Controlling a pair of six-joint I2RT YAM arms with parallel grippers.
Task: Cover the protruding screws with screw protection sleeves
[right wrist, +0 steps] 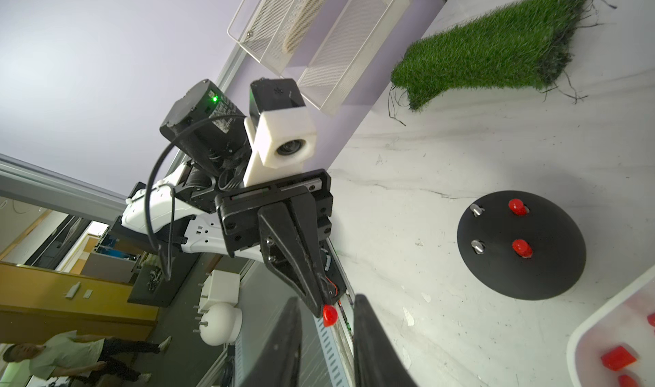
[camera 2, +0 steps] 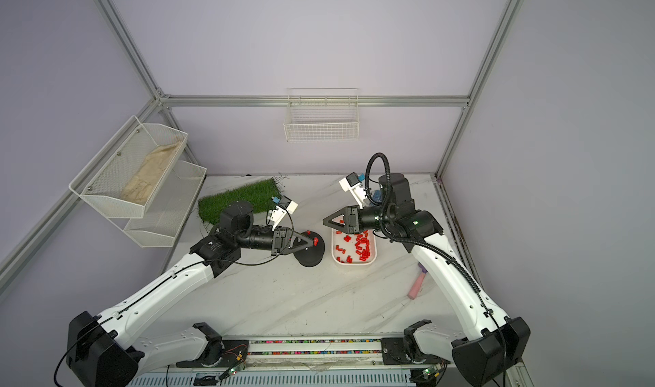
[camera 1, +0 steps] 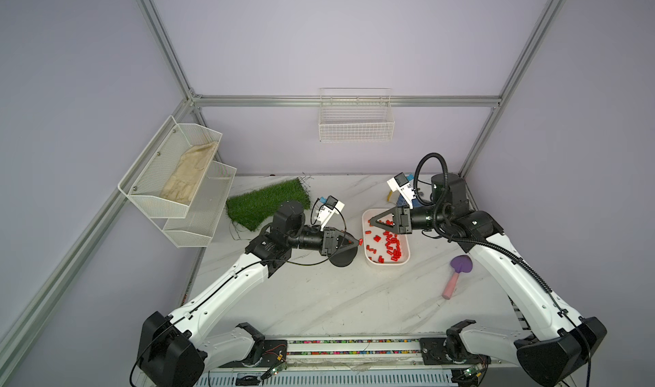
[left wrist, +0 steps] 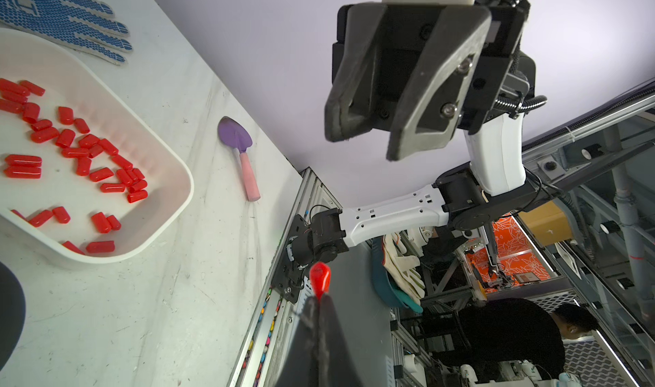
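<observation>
The black round base (right wrist: 505, 277) lies flat on the table. In the right wrist view two of its screws wear red sleeves (right wrist: 522, 248), and two bare metal screws (right wrist: 478, 247) stand on its left side. My left gripper is shut, with a red sleeve (left wrist: 320, 277) sticking out at its fingertips. It hangs near the base and points toward the tray. Above the tray's far left part, my right gripper (camera 1: 372, 223) is partly open, with no sleeve visible between its fingers. Loose red sleeves (left wrist: 88, 151) are scattered in the white tray (left wrist: 174, 182).
A purple trowel with a pink handle (left wrist: 249, 175) rests right of the tray. Behind the tray lies a blue-patterned glove (left wrist: 61, 22). Green turf (right wrist: 494, 59) occupies the back left. The front of the table is clear.
</observation>
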